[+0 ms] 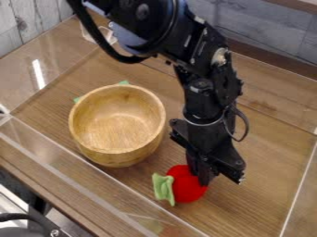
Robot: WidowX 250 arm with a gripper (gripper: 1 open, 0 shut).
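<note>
My gripper (202,170) hangs from the black arm at the middle right, low over a red object with a pale green end (183,188), probably a toy vegetable or fruit, near the front of the wooden table. The gripper covers the upper part of the red object; its fingertips are hard to make out, and whether anything is between them cannot be seen clearly.
An empty wooden bowl (114,120) stands to the left of the arm. A small green item (114,102) lies behind the bowl, partly hidden. The table (266,157) is clear on the right; its front edge runs along the lower left.
</note>
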